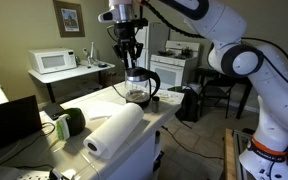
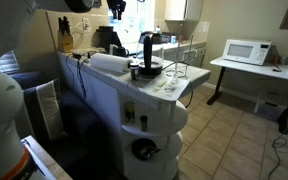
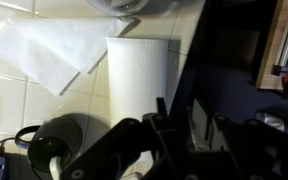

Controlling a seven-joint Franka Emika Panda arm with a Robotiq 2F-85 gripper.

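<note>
My gripper (image 1: pixel 131 66) hangs above the counter, pointing down, in front of the glass-and-black coffee pot (image 1: pixel 138 90) in exterior view 1. From the wrist view, the fingertips of my gripper stand apart, and nothing shows between them. A white paper towel roll (image 3: pixel 137 75) lies on its side on the tiled counter, below and to the left of the fingers in that view. Loose white paper sheets (image 3: pixel 49 50) lie flat beside the roll. Near them stands a dark mug (image 3: pixel 56 142) with something pale in it.
The counter's edge runs close past the roll, with dark floor beyond it. A monitor (image 1: pixel 12 122) stands at the near left of the counter. Across the room are a white microwave (image 2: pixel 259 50) on a table and open tiled floor (image 2: pixel 224 145).
</note>
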